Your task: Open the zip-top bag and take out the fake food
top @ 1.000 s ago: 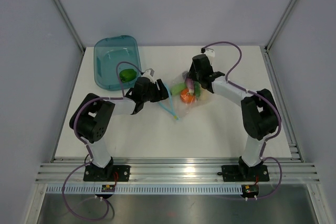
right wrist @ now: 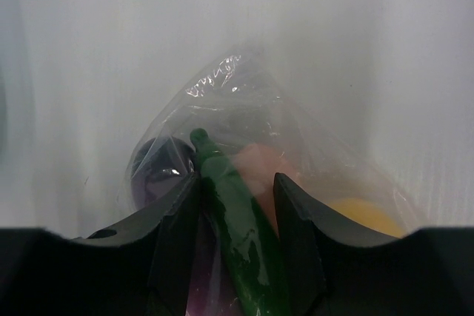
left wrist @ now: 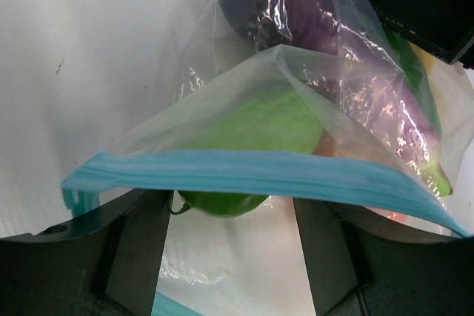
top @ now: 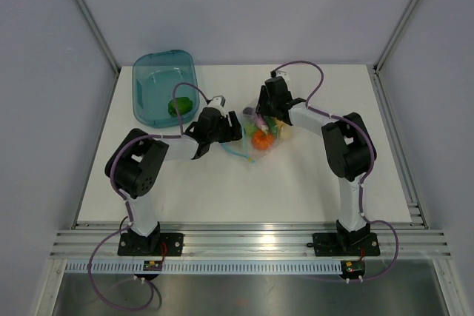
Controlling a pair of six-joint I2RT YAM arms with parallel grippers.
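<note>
The clear zip top bag [top: 254, 159] lies mid-table, its blue zip edge [left wrist: 259, 170] parted at the left, with fake food inside. At the mouth, my left gripper is open. A light green piece [left wrist: 222, 202] shows between and beyond its fingers, and the zip edge crosses above them. On the bag's far side my right gripper stands open, straddling a dark green cucumber-like piece [right wrist: 241, 246] seen through the plastic; contact is unclear. Also inside are a purple eggplant [left wrist: 278, 5], an orange-red piece [top: 262, 140] and a yellow piece [right wrist: 366, 216].
A teal bin [top: 152, 83] stands at the back left with a green pepper-like piece [top: 180, 106] in it. The front and right of the table are clear. Both arms work close together over the bag.
My right gripper has shifted left along the bag's far side. The left gripper has edged right into the bag's mouth, and the food has shifted slightly.
</note>
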